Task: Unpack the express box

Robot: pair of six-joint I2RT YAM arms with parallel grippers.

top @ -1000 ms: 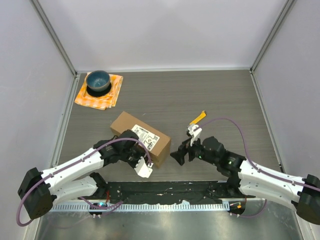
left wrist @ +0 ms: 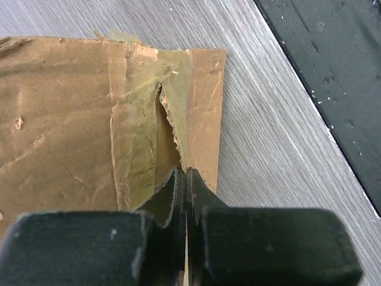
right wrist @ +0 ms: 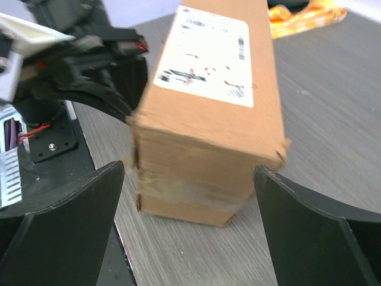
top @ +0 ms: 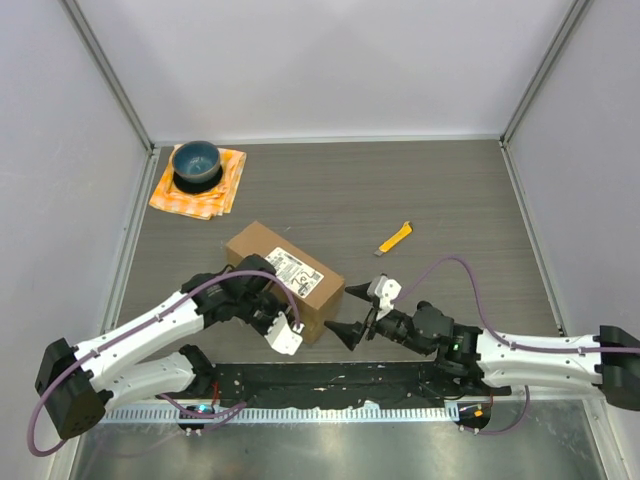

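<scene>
The brown cardboard box [top: 280, 262] lies at an angle left of the table's middle, a white label [top: 294, 271] on top. At its near side is my left gripper [top: 285, 318]. In the left wrist view its fingers are shut with the thin edge of a torn, taped flap [left wrist: 176, 122] running in between their tips; a dark slit shows beside that edge. My right gripper stands wide open before the box's right end, one finger [right wrist: 98, 190] to each side of that end in its view. Clear tape [right wrist: 184, 190] crosses this end. The box's contents are hidden.
A yellow cutter [top: 394, 238] lies right of the box. Far back on the left, a blue bowl [top: 197, 160] rests on an orange checked cloth [top: 226, 187]. The right and back of the table are mostly bare.
My right gripper has opened wide, turned, and come closer to the box's right end. The box has shifted slightly to the right. My left arm has barely moved.
</scene>
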